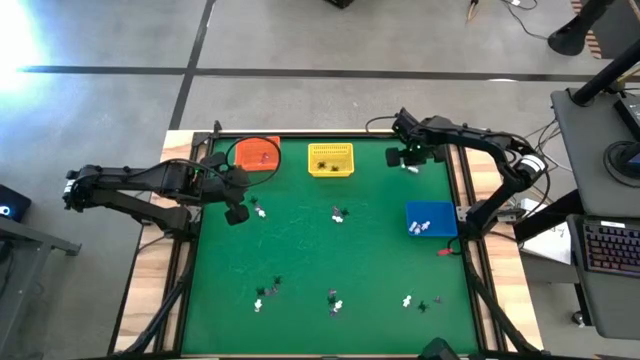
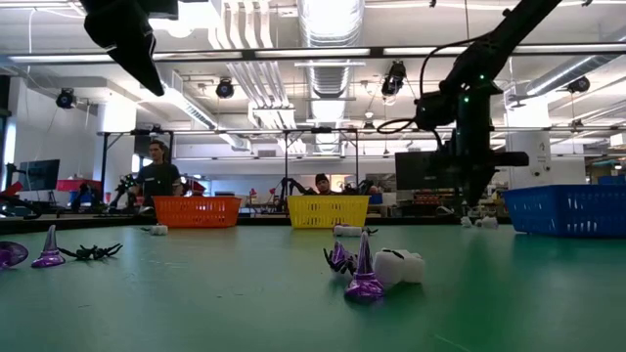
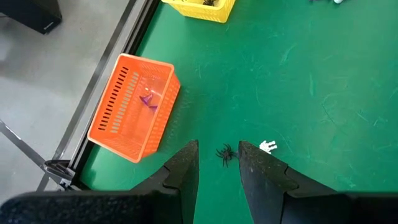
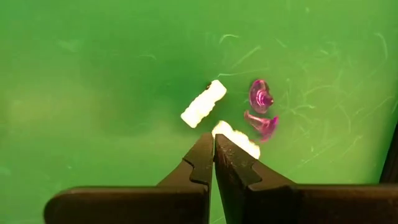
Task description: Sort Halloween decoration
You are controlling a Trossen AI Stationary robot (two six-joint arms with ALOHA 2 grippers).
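In the right wrist view, my right gripper is shut, its tips together with nothing between them. A white piece (image 4: 204, 104) lies just ahead of the tips. Another white piece (image 4: 236, 139) is partly hidden behind one finger, and two purple witch hats (image 4: 260, 96) lie beside it. My left gripper stands open above the mat; a black spider (image 3: 226, 155) and a white skeleton hand (image 3: 268, 147) lie beneath it. The orange basket (image 3: 169, 83) holds purple pieces, the yellow basket (image 1: 330, 145) holds spiders, and the blue basket (image 1: 430, 205) holds white pieces.
A mixed cluster (image 1: 338, 215) lies mid-mat, with several more pieces, including a white one (image 1: 407, 301), along the near side. Bare green mat (image 1: 300, 250) spreads between the clusters. A dark frame borders the mat.
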